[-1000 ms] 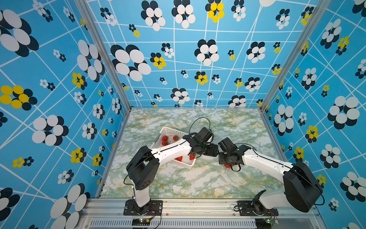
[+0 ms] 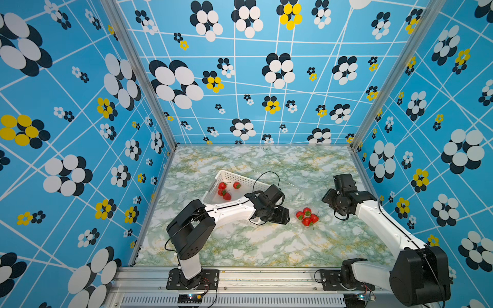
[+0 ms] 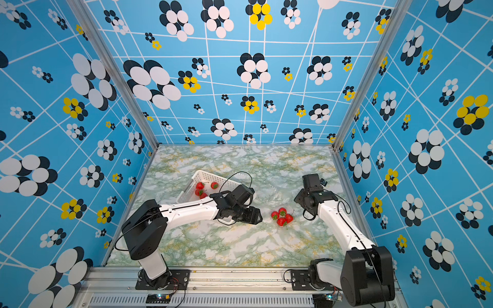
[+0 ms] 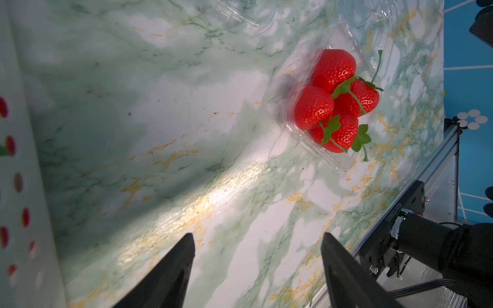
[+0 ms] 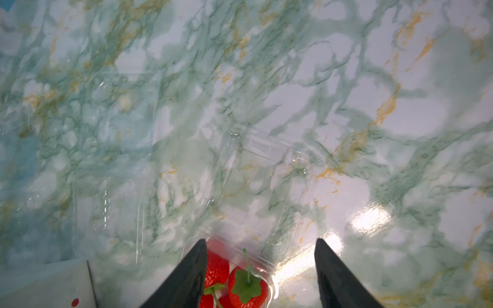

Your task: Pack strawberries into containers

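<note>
Several strawberries [image 4: 333, 100] with green stems fill one clear plastic container [image 4: 336, 163] on the marble table. Its clear lid [image 5: 262, 179] lies folded back, flat and empty, in the right wrist view. More strawberries [image 2: 222, 185] lie in the white basket [image 2: 249, 179] at left, partly hidden by the left arm. My left gripper stands open between basket and container, nothing between its fingers. My right gripper is also open and empty, up and to the right of the filled container; in its wrist view the container's berries show at the lower edge, between the fingers.
Another clear container [image 5: 113, 169], apparently empty, lies open on the table behind the filled one. The front and right of the table [image 2: 349, 246] are clear beneath the arms.
My right gripper has moved right and back from over the filled container, uncovering its berries. My left gripper has shifted slightly forward, towards the table's front.
</note>
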